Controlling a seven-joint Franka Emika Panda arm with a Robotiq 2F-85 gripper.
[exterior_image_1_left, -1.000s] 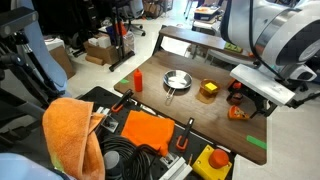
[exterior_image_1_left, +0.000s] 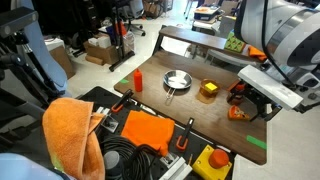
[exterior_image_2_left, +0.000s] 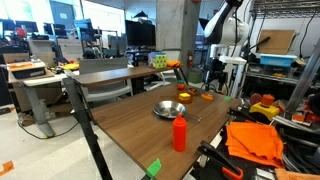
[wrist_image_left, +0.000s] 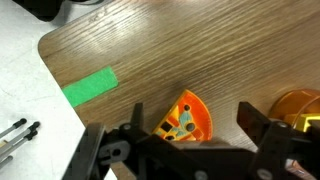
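Observation:
My gripper hangs above the wooden table, its two black fingers (wrist_image_left: 262, 138) spread wide at the bottom of the wrist view. It stands open, nothing held. Between and just beyond the fingertips lies an orange wedge-shaped piece (wrist_image_left: 187, 117) with a light, patterned face, resting on the wood. In exterior view 1 this orange piece (exterior_image_1_left: 237, 114) is near the table's right end, in front of and below the gripper. A round orange item with yellow inside (wrist_image_left: 298, 103) sits at the wrist view's right edge, partly cut off.
A metal pan (exterior_image_1_left: 177, 79) with a handle stands mid-table, and a red bottle (exterior_image_1_left: 137, 80) at the left end. A yellow item (exterior_image_1_left: 209, 86) lies between pan and gripper. Green tape (wrist_image_left: 90, 87) marks the table near its edge. Bare wood surrounds the orange piece.
The arm has shifted slightly right and towards the front in exterior view 1. The things on the table appear unmoved.

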